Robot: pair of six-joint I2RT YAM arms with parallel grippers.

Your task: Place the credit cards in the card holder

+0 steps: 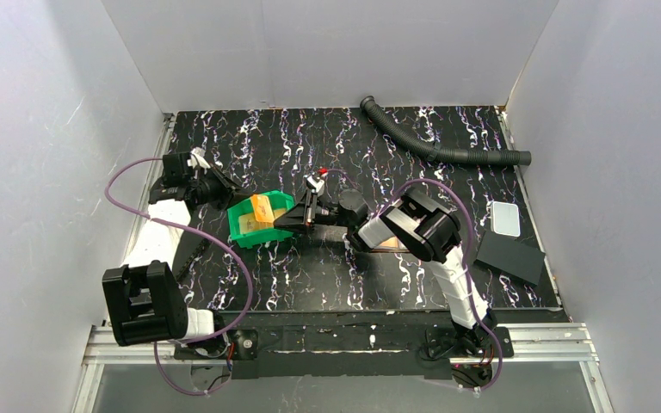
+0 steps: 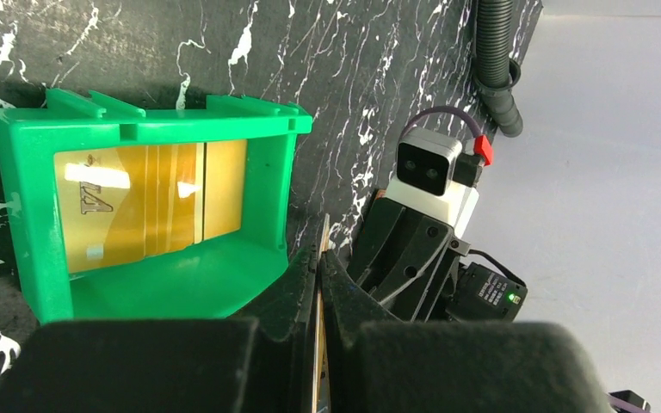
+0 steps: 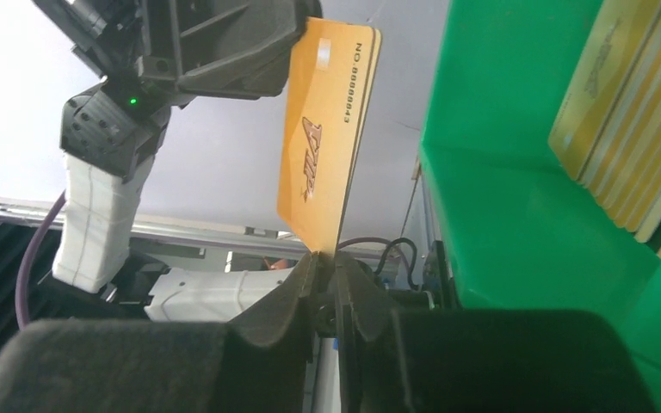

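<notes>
An orange-yellow card (image 1: 262, 209) stands upright above the green card holder (image 1: 233, 225), between the two grippers. My right gripper is shut on the lower corner of this card (image 3: 323, 129). At its upper end, in the right wrist view, a finger of my left gripper (image 1: 244, 196) overlaps the card's corner. Seen from the left wrist, the card (image 2: 324, 237) appears edge-on as a thin strip between the tips of the left gripper; I cannot tell whether they clamp it. Several yellow cards (image 2: 129, 198) stand inside the holder (image 2: 34, 206).
A black ribbed hose (image 1: 439, 153) lies at the back right. A white square box (image 1: 505, 218) and a dark flat panel (image 1: 509, 257) sit at the right edge. Under the right arm, a light item is mostly hidden. The back middle of the table is clear.
</notes>
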